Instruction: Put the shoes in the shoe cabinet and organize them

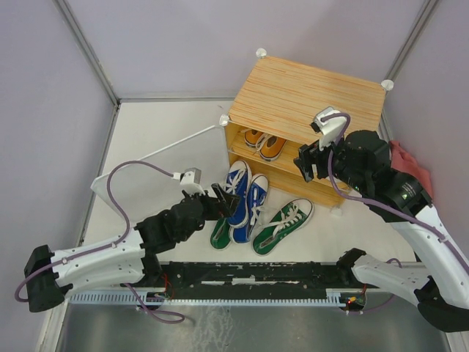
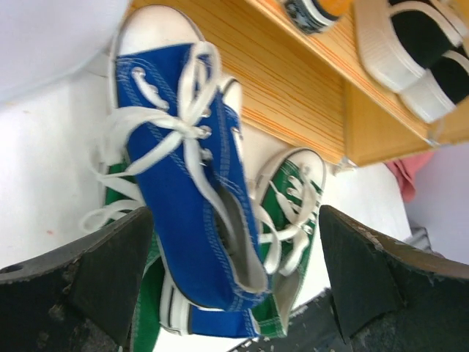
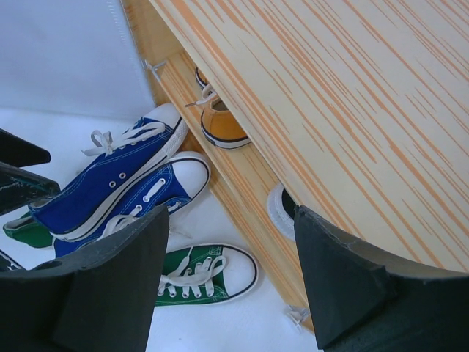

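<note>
Two blue sneakers (image 2: 179, 161) lie overlapped in front of the cabinet (image 1: 308, 95), on top of a green shoe. Another green sneaker (image 1: 283, 226) rests to their right on the floor. My left gripper (image 1: 229, 202) is open over the heel of the upper blue shoe, its fingers (image 2: 95, 271) apart on either side with no grip. Orange shoes (image 1: 271, 147) stand on the cabinet's shelf at left, and black-and-white shoes (image 2: 410, 51) at right. In front of the right part of the shelf, my right gripper (image 1: 311, 170) is part open, nothing visible between its fingers.
The cabinet's white door (image 1: 172, 172) stands swung out on the left. A red cloth (image 1: 410, 164) lies at the cabinet's right. Floor (image 1: 370, 235) is free at the front right.
</note>
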